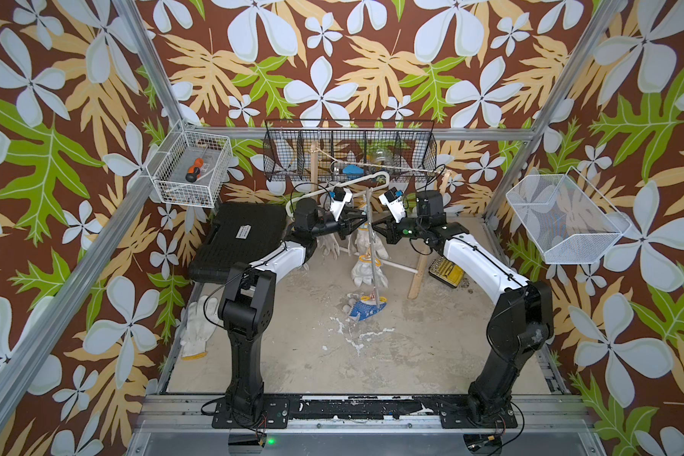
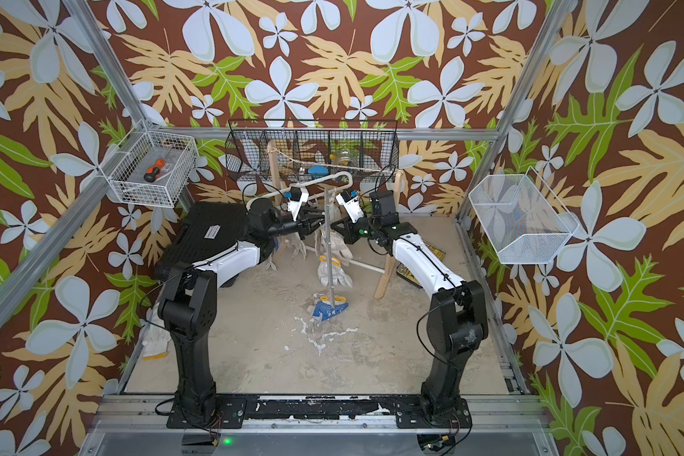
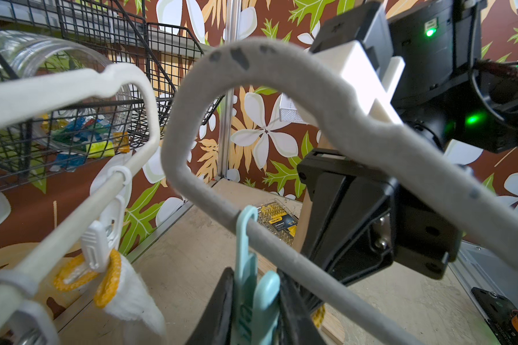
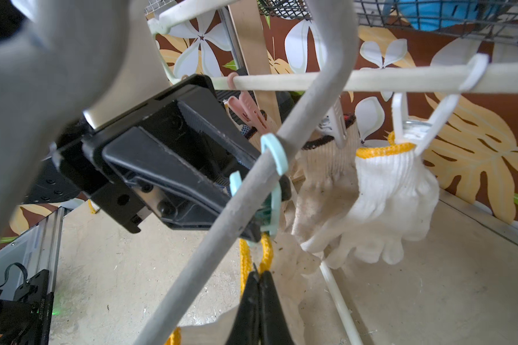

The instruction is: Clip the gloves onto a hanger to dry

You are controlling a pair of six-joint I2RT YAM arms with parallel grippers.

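A grey hanger bar (image 4: 210, 253) crosses both wrist views, with a mint clip (image 3: 246, 230) hooked on it. My left gripper is shut on that clip; a yellow-cuffed glove (image 4: 266, 253) is below it. My right gripper is shut beside the bar and below the clip, in front of the glove; nothing clearly shows between its fingers. Behind, white gloves (image 4: 388, 201) hang from clips on a white hanger rod (image 4: 495, 78). Another glove (image 1: 197, 330) lies at the left of the floor.
A black case (image 1: 231, 239), a yellow-lidded box (image 1: 444, 271) and wooden posts (image 1: 419, 277) stand around the hangers. Wire baskets (image 1: 190, 193) are at left, back and right (image 1: 566, 228). The front floor is fairly clear apart from a blue object (image 1: 368, 307).
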